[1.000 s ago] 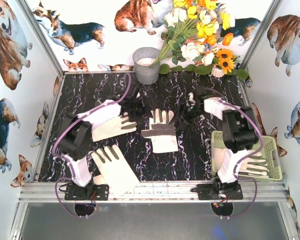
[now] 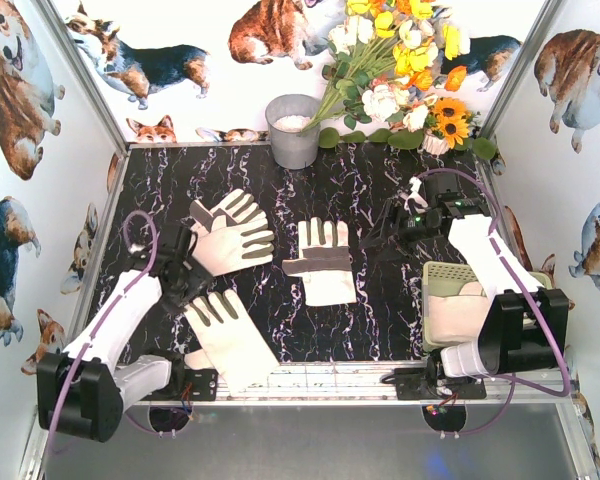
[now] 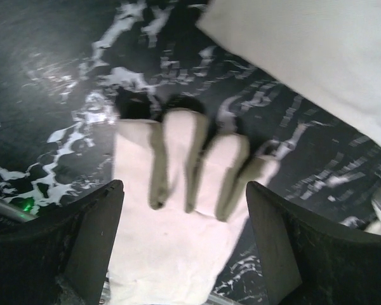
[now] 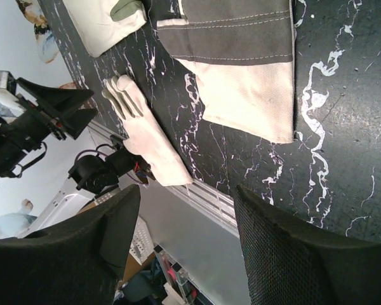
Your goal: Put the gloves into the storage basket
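Cream gloves with olive stripes lie on the black marble table: a stacked pair (image 2: 230, 250) at the left, a glove with a grey cuff band (image 2: 325, 280) in the middle, and another (image 2: 230, 340) at the front left. My left gripper (image 2: 185, 285) hangs open just above the front-left glove's fingertips (image 3: 184, 152). My right gripper (image 2: 380, 230) is apart from the middle glove (image 4: 241, 95), its fingers parted with nothing visible between them. The green storage basket (image 2: 436, 270) at the front right holds gloves and is partly hidden by the right arm.
A grey bucket (image 2: 294, 145) and flowers (image 2: 420, 50) stand along the back wall. Walls with corgi prints enclose the table on the sides and back. The table's back left is clear.
My left gripper has moved from the back middle leftward and forward over the front-left glove. The right arm has swung up and rightward, its gripper staying beside the middle glove.
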